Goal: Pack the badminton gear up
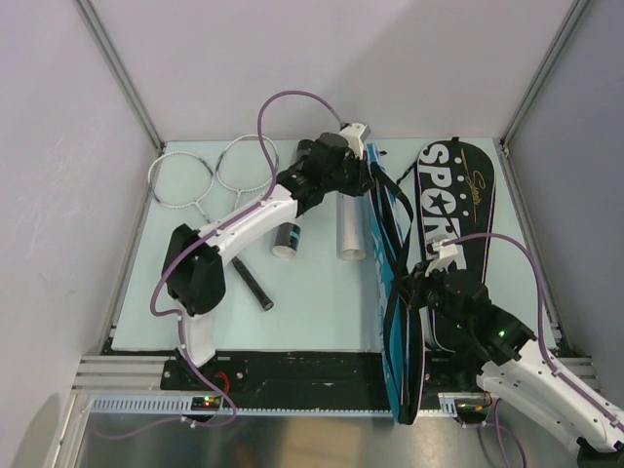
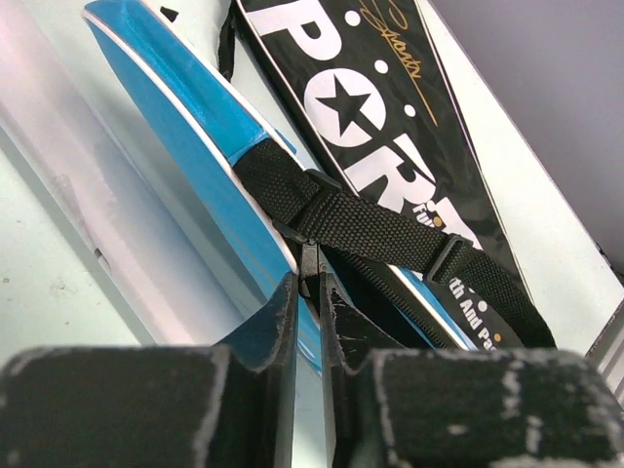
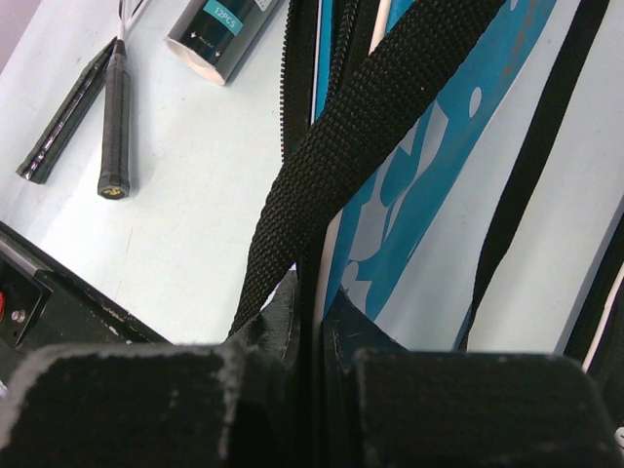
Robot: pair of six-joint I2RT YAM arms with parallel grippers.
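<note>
A blue and black racket bag [image 1: 395,322] hangs on edge, long and narrow, between my two arms, its lower end past the front table edge. My right gripper is shut on the bag's edge, with a black strap [image 3: 351,136] crossing just above its fingers. Near the bag's far end is my left gripper, its fingers close together around a small dark piece at the bag's edge below the strap buckle. Whether they grip it firmly is unclear. Two rackets [image 1: 177,205] lie at the left, partly behind the left arm.
A clear tube [image 1: 351,229] and a dark shuttlecock tube [image 1: 287,240] lie left of the bag. Another black bag [image 1: 455,200] with white lettering rests flat at the right. Bare table shows at front centre.
</note>
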